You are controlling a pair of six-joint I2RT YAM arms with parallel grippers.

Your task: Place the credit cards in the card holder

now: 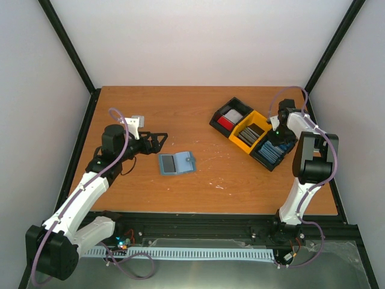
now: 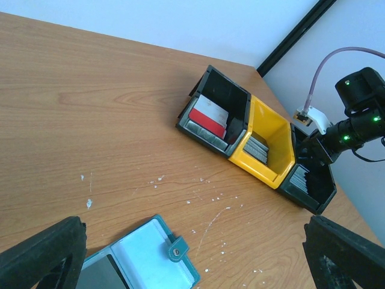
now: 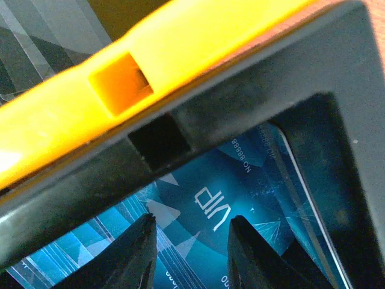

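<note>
A light-blue card holder lies open on the table, also low in the left wrist view. My right gripper is down in the right black bin, over blue cards, its fingertips apart, part open; whether they touch a card I cannot tell. My left gripper hangs open left of and above the holder, with nothing between its fingers.
A yellow bin with grey cards and a black bin with red and white cards adjoin the right bin. The table's middle and left back are clear apart from white flecks.
</note>
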